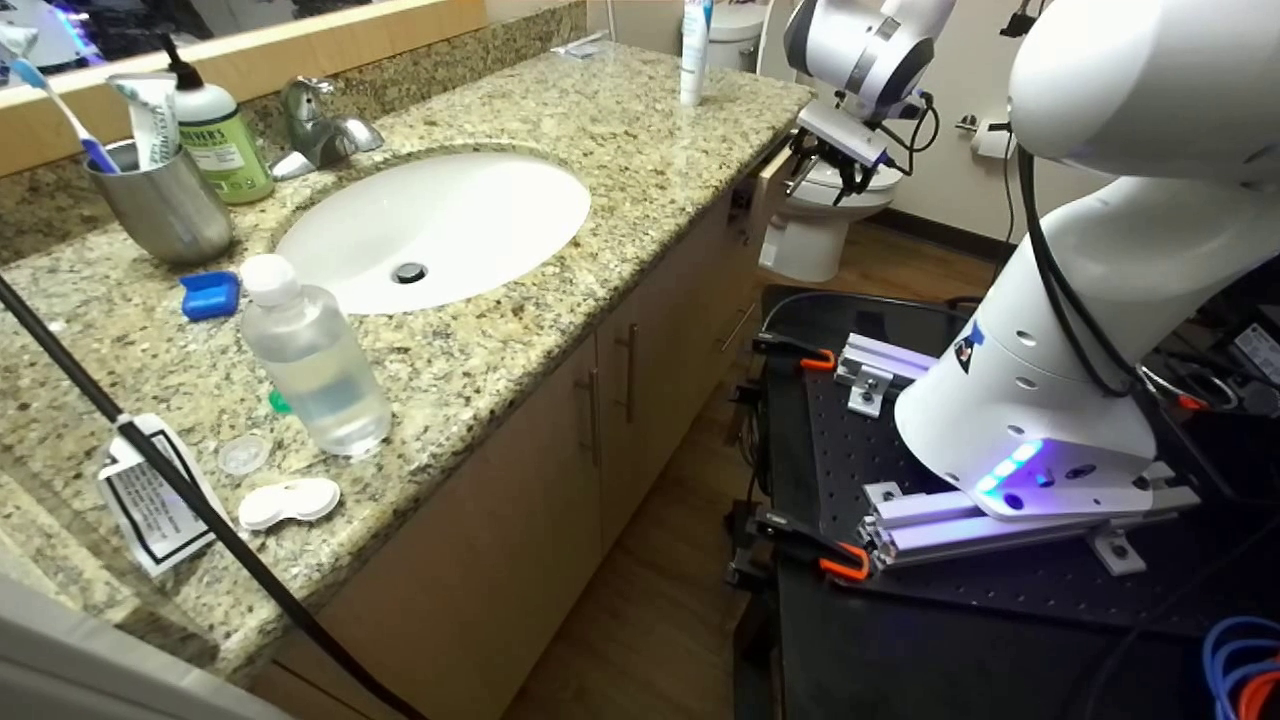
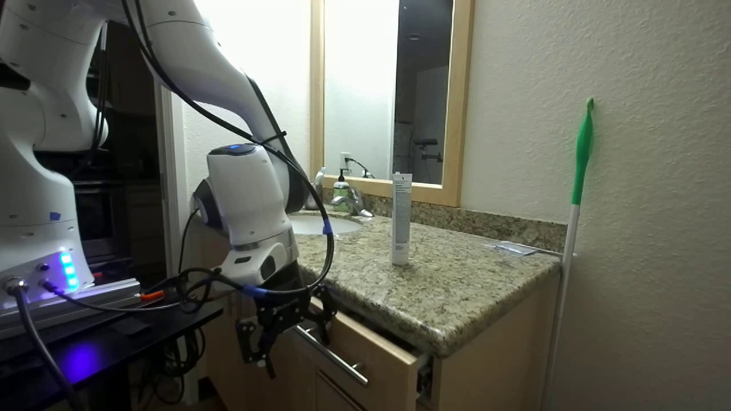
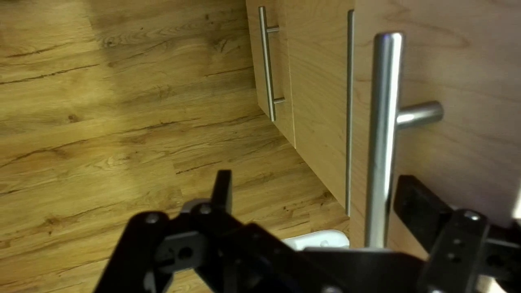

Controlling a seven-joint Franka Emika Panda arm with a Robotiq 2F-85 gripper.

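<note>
A light wood drawer (image 2: 384,348) under the counter's end stands slightly pulled out, with a narrow dark gap above its front in exterior view 2. Its straight metal handle (image 3: 383,141) runs up and down in the wrist view, close to the camera. My gripper is open at the drawer front (image 3: 469,78). One finger (image 3: 412,205) lies right beside the handle, on the drawer side; the other is well out over the floor. In exterior view 2 the gripper (image 2: 294,348) hangs below the counter edge. Whether it touches the drawer cannot be told.
A white tube (image 2: 401,222) stands upright on the granite counter (image 2: 452,287). By the sink (image 1: 450,228) are a clear bottle (image 1: 318,372), a soap bottle (image 1: 228,150) and a metal cup (image 1: 168,210). A toilet (image 1: 816,228) stands past the counter's end.
</note>
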